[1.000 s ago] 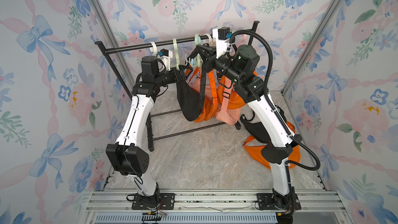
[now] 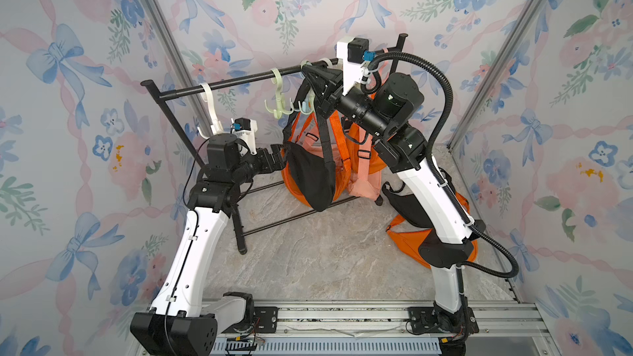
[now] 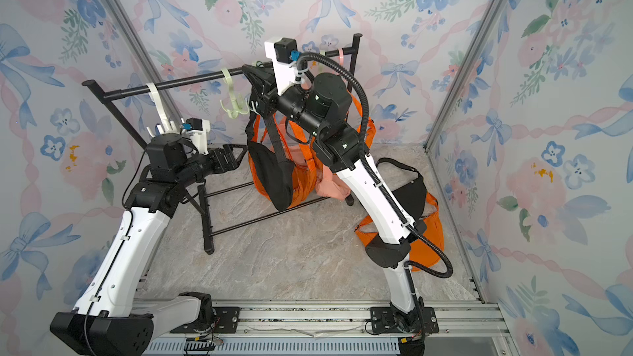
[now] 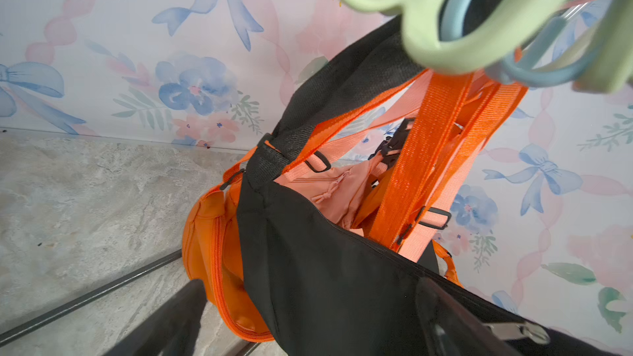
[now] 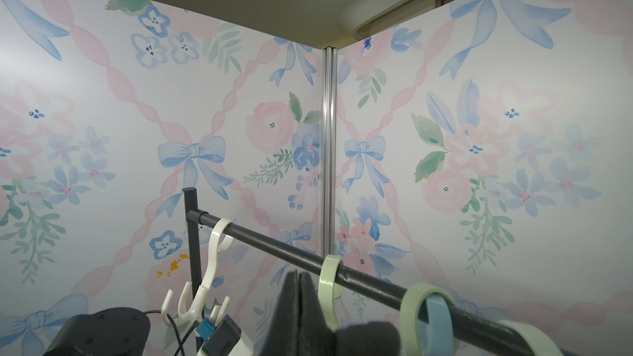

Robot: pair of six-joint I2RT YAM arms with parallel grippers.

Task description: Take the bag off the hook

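Observation:
An orange and black bag (image 2: 310, 171) hangs by its straps from the hooks on the rack (image 2: 238, 77); in the left wrist view its black strap runs up behind green and blue hooks (image 4: 488, 39). My left gripper (image 2: 275, 157) is open, below the hooks at the bag's left, its blurred fingers along the bottom of the left wrist view with nothing held. My right gripper is up at the rail beside the green hook (image 5: 329, 270), shut, with nothing visible between its fingers.
A second orange bag with pink straps hangs behind at right. Another orange and black bag (image 2: 412, 244) lies on the floor at right. A white hook (image 3: 158, 105) hangs at the rail's left. The front middle floor is clear.
My left arm has moved down and back toward the front left over the last second. My right arm has shifted only slightly.

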